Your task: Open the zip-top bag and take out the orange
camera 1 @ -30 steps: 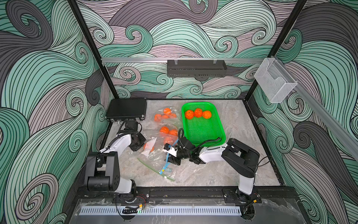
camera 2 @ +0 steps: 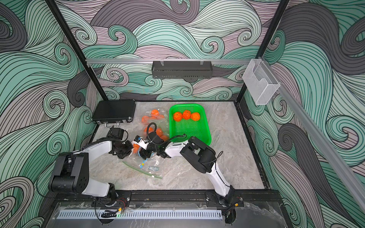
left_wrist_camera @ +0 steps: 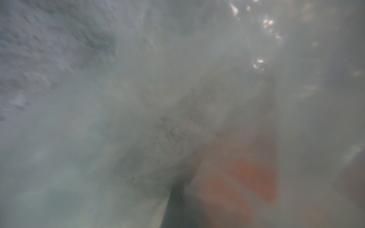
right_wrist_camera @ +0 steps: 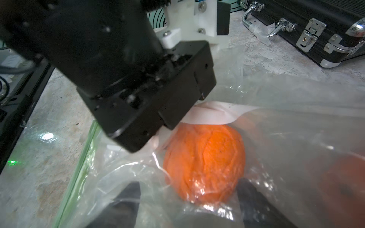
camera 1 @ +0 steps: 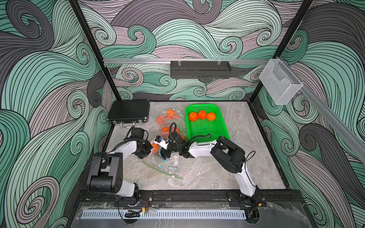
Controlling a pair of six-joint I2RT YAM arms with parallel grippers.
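The clear zip top bag (camera 1: 173,174) lies on the table with its green zip strip (camera 1: 162,171) toward the front. An orange (right_wrist_camera: 205,161) sits under or in the clear film, between the spread fingers of my right gripper, which stands open. Whether those fingers are inside the bag or pressing on it from outside, I cannot tell. My left gripper (camera 1: 149,150) is at the bag's left side, close to that orange, and shut; its tips are hidden. Plastic hazes the left wrist view, where one dark finger (left_wrist_camera: 174,205) and blurred orange patches show.
More oranges in film lie behind my right gripper, and another bagged group (camera 1: 170,112) is farther back. A green basket (camera 1: 216,131) holding 3 oranges stands at the back right. A black case (camera 1: 129,110) sits back left. Table is clear at front right.
My right gripper has moved left to the orange beside the left gripper. The left gripper shifted slightly right and toward the front. The bag film and blue label have shifted.
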